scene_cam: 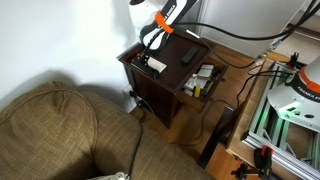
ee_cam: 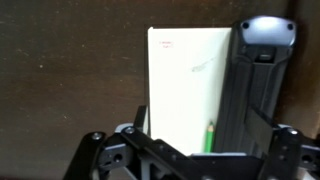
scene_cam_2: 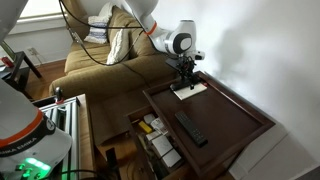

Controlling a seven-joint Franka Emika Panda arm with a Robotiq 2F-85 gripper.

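A white rectangular pad or sheet (ee_cam: 185, 85) lies on the dark cabinet top (ee_cam: 75, 80). Near its lower right, a green pen or pencil (ee_cam: 209, 138) points up the page. Along the pad's right side runs a long black object (ee_cam: 250, 90) with a rounded grey-black end; what it is, I cannot tell. My gripper stands open over the pad's near end, its fingers spread to either side, and nothing shows held. In the second exterior view the gripper (scene_cam_2: 186, 76) is low at the pad (scene_cam_2: 190, 90), near the cabinet's far end.
A black remote-like object (scene_cam_2: 190, 127) lies farther along the cabinet top. Below it an open drawer (scene_cam_2: 138, 132) holds several small items. A brown couch (scene_cam: 60, 130) stands close by, and a white wall (scene_cam: 60, 40) backs the cabinet. Bare top surrounds the remote.
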